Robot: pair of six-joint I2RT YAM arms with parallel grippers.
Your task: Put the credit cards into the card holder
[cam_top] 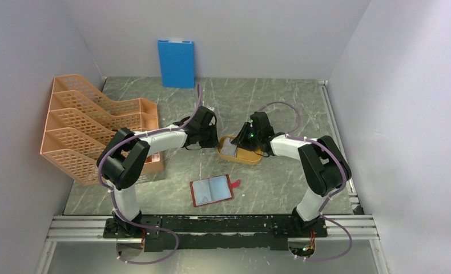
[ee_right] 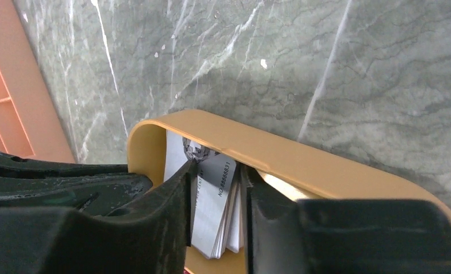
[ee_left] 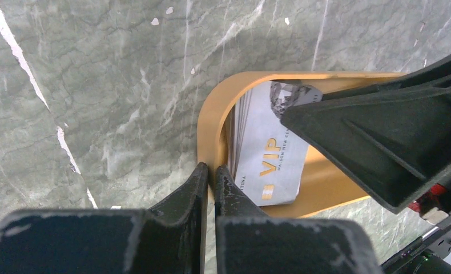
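Note:
An open card holder (cam_top: 212,190) with a dark red border and clear pockets lies flat near the table's front. White and grey cards (ee_left: 272,157), the front one marked VIP, lean in a stack at the left end of a tan box (cam_top: 243,160). My left gripper is shut on the wall at that end of the box. Inside the box, my right gripper points down, its fingers parted, with card edges (ee_right: 226,220) showing in the gap. Whether both fingers touch a card is unclear. In the top view the right gripper (cam_top: 236,142) partly covers the stack.
An orange-tan slotted rack (cam_top: 97,123) fills the left side, behind and beside my left arm. A blue panel (cam_top: 176,64) stands at the back wall. A small red tab (cam_top: 236,184) sticks out beside the holder. Bare table lies around the holder and at the back right.

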